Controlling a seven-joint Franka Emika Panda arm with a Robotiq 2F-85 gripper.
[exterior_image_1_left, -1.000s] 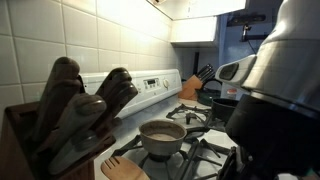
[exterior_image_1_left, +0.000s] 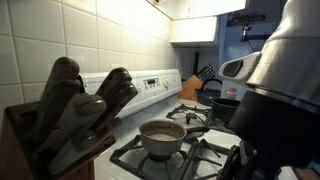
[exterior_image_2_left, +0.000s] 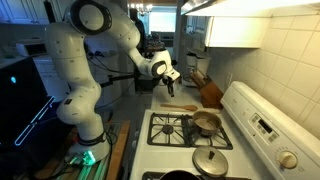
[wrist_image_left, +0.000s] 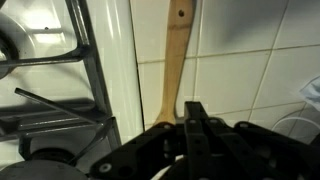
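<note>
A wooden utensil (wrist_image_left: 175, 70) lies on the white tiled counter in the wrist view, running from the top edge down toward my gripper. It also shows as a small wooden strip (exterior_image_2_left: 178, 107) on the counter beside the stove. My gripper is shut, with nothing visible between its fingers; their tips are just right of the utensil's lower end. Whether they touch it I cannot tell. In exterior view 2 the gripper (exterior_image_2_left: 170, 88) hangs over that counter. The white arm and its dark gripper fill the right of exterior view 1.
A pot (exterior_image_1_left: 162, 138) stands on the stove, with a lidded pan (exterior_image_2_left: 210, 160) and a dark pan (exterior_image_2_left: 172, 177) nearer the front. Dark-handled knives stand in a wooden block (exterior_image_1_left: 22, 140) close to exterior view 1. A tiled wall backs the stove.
The arm has shifted slightly there.
</note>
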